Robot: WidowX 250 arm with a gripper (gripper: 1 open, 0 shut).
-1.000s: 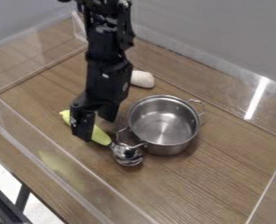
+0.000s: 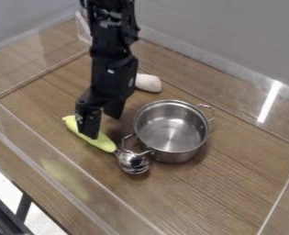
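The black arm reaches down from the top centre to my gripper (image 2: pixel 103 124), whose fingers hang over a yellow-green elongated object (image 2: pixel 97 140) lying on the wooden table. I cannot tell whether the fingers are open or whether they touch it. Just right of that object's lower end is a shiny metal ladle or lid-like piece (image 2: pixel 134 162). A steel pot (image 2: pixel 175 129) with handles stands right of my gripper.
A white object (image 2: pixel 148 82) lies behind, near the back wall. The wooden table (image 2: pixel 220 188) is clear at the front right and left. Transparent walls edge the left and back.
My gripper has risen a little, uncovering more of the yellow-green object. The pot and metal piece look unmoved.
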